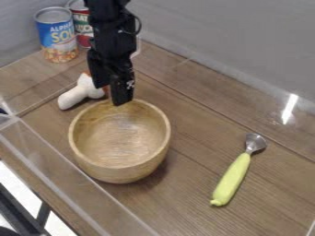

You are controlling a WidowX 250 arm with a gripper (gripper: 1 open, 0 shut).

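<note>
My black gripper (pixel 110 85) hangs open above the back-left rim of a wooden bowl (pixel 120 147), which looks empty. Behind it and to the left, a white object (pixel 76 94) with some orange lies on the counter, partly hidden by the gripper.
An Alphabet soup can (pixel 58 37) and a red can (pixel 84 18) stand at the back left. A yellow-green handled utensil (pixel 234 173) lies on the right. The counter (pixel 204 111) between is clear, with a wall behind and the counter's edge at lower left.
</note>
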